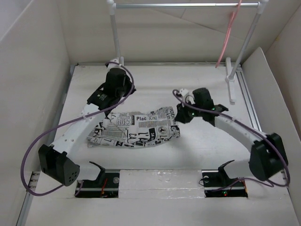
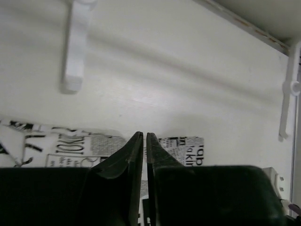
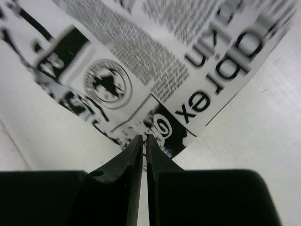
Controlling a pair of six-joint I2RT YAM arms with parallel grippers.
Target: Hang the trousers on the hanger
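Black-and-white newspaper-print trousers (image 1: 146, 129) lie flat and folded on the white table, their left part partly covered by my left arm. Past their back edge, above the table, my left gripper (image 1: 132, 89) is shut, with nothing showing between its fingers; the left wrist view shows the print cloth (image 2: 178, 149) behind the fingertips. At the trousers' right end is my right gripper (image 1: 178, 120). Its fingertips in the right wrist view stand together in front of a corner of the trousers (image 3: 141, 80), with no cloth visible between them. I cannot make out a hanger.
A metal rail (image 1: 188, 5) on white posts spans the back, with a pink strip (image 1: 227, 37) hanging at its right. The right post's foot (image 1: 230, 87) stands on the table. Bare table surrounds the trousers behind and to the right.
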